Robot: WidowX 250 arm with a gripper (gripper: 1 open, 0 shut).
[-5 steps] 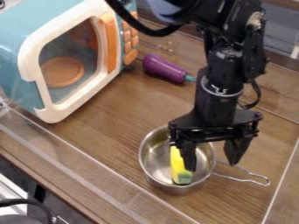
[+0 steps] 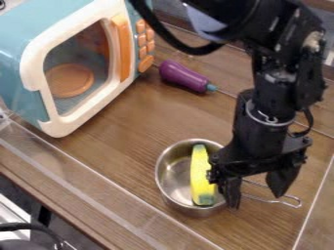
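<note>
A steel pot (image 2: 173,173) with a long wire handle sits on the wooden counter, holding a yellow banana-like object (image 2: 201,172) with a green end. The black gripper (image 2: 235,182) is open at the pot's right side, low beside the yellow object; its fingertips are partly hard to make out against the dark arm.
A toy microwave (image 2: 72,62) with its orange plate visible stands at upper left. A purple eggplant (image 2: 182,76) lies at the back beside it. The middle left of the counter (image 2: 132,142) is clear.
The gripper has shifted right and downward from over the pot's middle, uncovering more of the yellow object.
</note>
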